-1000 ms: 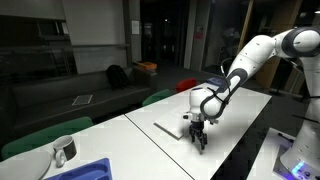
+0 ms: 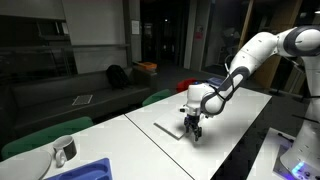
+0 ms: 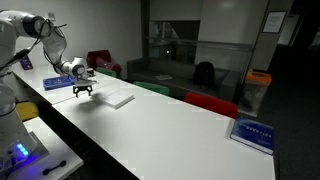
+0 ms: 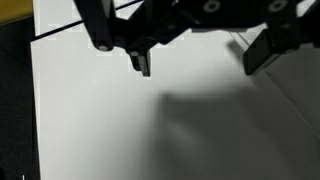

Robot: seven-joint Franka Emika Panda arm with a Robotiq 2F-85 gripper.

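Above the white table (image 2: 140,155) hangs my gripper (image 2: 193,132), pointing down. In the wrist view the gripper is open: its two dark fingers (image 4: 143,62) stand far apart, with only bare white surface and a shadow showing between them. A flat, pale slab-like object (image 3: 117,101) lies on the table near the gripper; exterior view 1 shows its edge just behind the fingers. No object is held.
A whitish mug (image 2: 64,150), a pale round plate (image 2: 25,165) and a blue tray (image 2: 85,173) stand at the near left in exterior view 1. A blue book (image 3: 252,135) lies at the table's far right end in exterior view 2. Much of the white tabletop is free.
My gripper has risen a little above the table, and the arm's upper part has shifted slightly in exterior view 1. The mug, plate and tray have not moved.
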